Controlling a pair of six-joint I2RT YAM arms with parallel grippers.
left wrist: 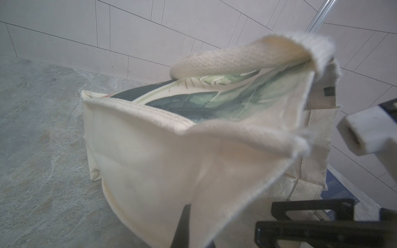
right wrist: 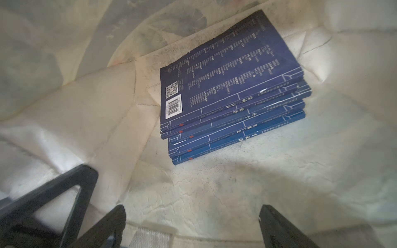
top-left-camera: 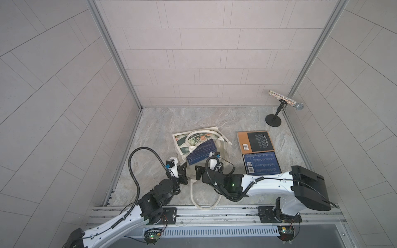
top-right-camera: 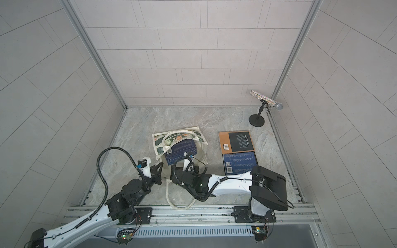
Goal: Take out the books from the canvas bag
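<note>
The canvas bag point(top-left-camera: 192, 172) stands with its mouth facing up, its loop handle point(top-left-camera: 205, 206) lying toward the front edge. Inside it, a stack of blue books point(right wrist: 231, 78) rests toward the far side, barcode side up. My left gripper point(top-left-camera: 184, 172) is at the bag's left side; in the left wrist view its fingers point(left wrist: 182, 227) are shut with canvas point(left wrist: 165, 157) running between them. Over the near part of the opening is my right gripper, fingers spread, books ahead of them and nothing between.
An orange and black book point(top-left-camera: 255, 141) and a blue book point(top-left-camera: 261, 163) lie flat right of the bag. Farther back right stands a microphone on a stand point(top-left-camera: 273, 119). Bare table shows left of the bag and behind it.
</note>
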